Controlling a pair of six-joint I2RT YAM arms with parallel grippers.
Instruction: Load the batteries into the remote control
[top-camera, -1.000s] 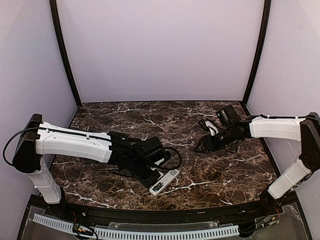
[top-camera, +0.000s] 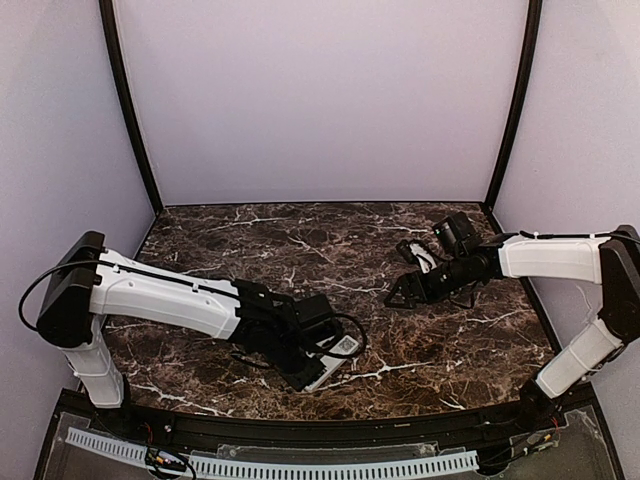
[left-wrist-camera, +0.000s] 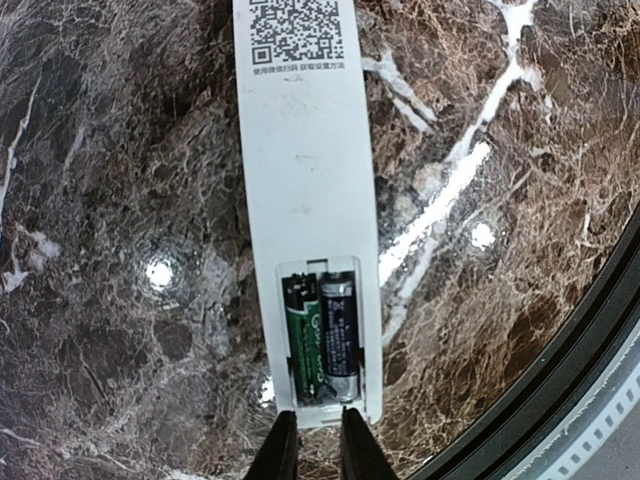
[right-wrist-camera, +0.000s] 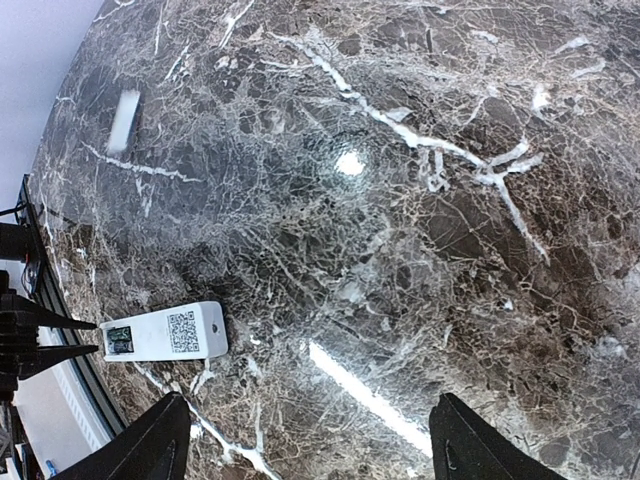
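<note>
The white remote (left-wrist-camera: 305, 170) lies back-up on the marble near the front edge, its battery bay open with a green battery (left-wrist-camera: 302, 335) and a black battery (left-wrist-camera: 338, 325) lying side by side inside. My left gripper is at the bay's lower end, its fingertips close together; whether anything is between them is hidden. In the top view the left arm covers much of the remote (top-camera: 338, 355). My right gripper hangs open over bare marble, right of the remote (right-wrist-camera: 165, 333).
The dark front edge rail (top-camera: 390, 420) runs close below the remote. The back and right of the marble table (top-camera: 300, 240) are clear.
Compared with about a second ago, my left gripper has moved over the remote's battery end, covering more of it. The right arm has stayed still.
</note>
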